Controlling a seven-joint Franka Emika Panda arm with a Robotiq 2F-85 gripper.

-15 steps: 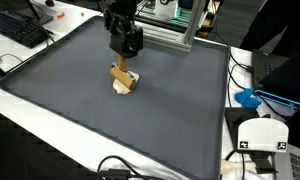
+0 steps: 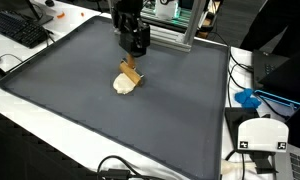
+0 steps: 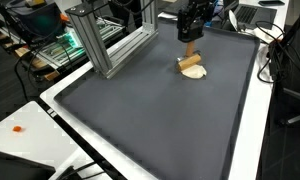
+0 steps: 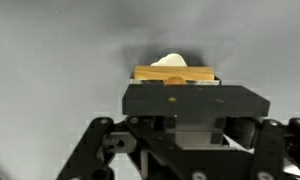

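Note:
My gripper (image 2: 134, 52) is shut on the upright handle of a wooden mallet-like tool (image 3: 189, 62). The tool's crosspiece hangs low at the bottom, over or beside a small cream-coloured patch (image 3: 196, 72) on the dark table. In exterior view 1 the cream patch (image 2: 123, 85) shows to the lower left of the wooden tool (image 2: 130, 72). From the wrist view, the wooden crosspiece (image 4: 175, 73) lies across in front of the gripper, with part of the cream patch (image 4: 172, 58) beyond it. Whether the wood touches the patch cannot be told.
Wide areas of the dark tabletop (image 2: 155, 125) are bare. A silver-grey metal frame (image 3: 120, 45) stands along one edge. A keyboard (image 2: 17, 28), a blue object (image 2: 247, 98) and a white device (image 2: 262, 134) lie outside the dark surface.
The gripper and wooden tool have shifted right in exterior view 1, and the crosspiece has turned. More of the cream patch now shows at left; the tool remains held.

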